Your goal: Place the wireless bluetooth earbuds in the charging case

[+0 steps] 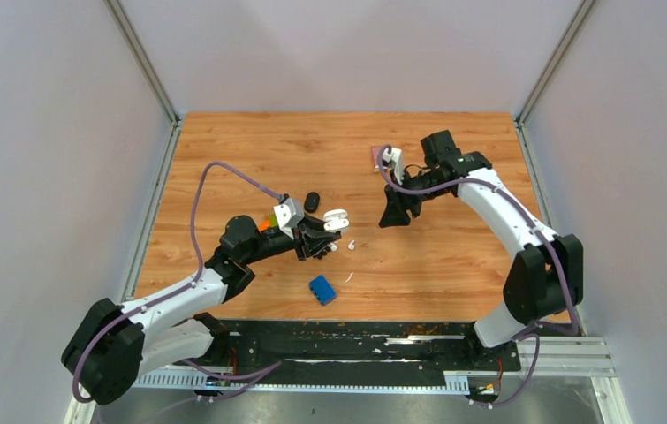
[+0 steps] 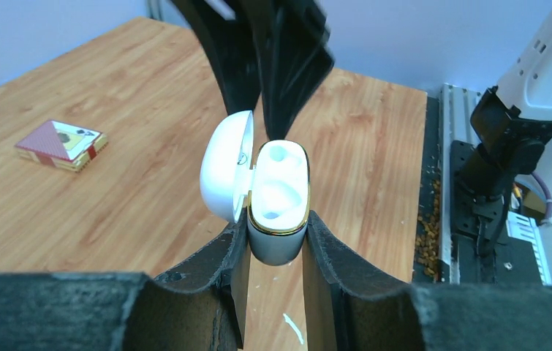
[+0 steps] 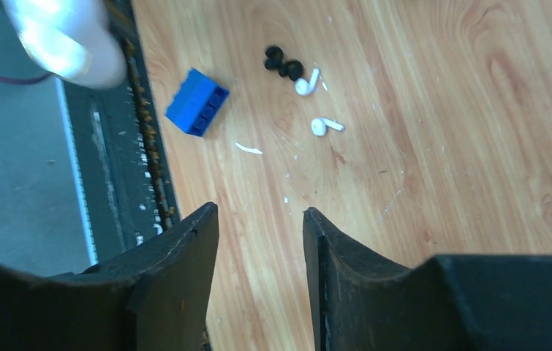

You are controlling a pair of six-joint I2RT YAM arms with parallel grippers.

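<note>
The white charging case is held upright in my left gripper, its lid open and both inner wells showing empty in the left wrist view. My right gripper is part open with nothing between its fingers, to the right of the case in the top view. Two white earbuds lie on the wood below, one nearer the middle of the right wrist view, the other beside some small black pieces.
A blue block lies near the front edge. A black mouse-like object is behind the left gripper. A card box sits at the back right. The table between is mostly clear.
</note>
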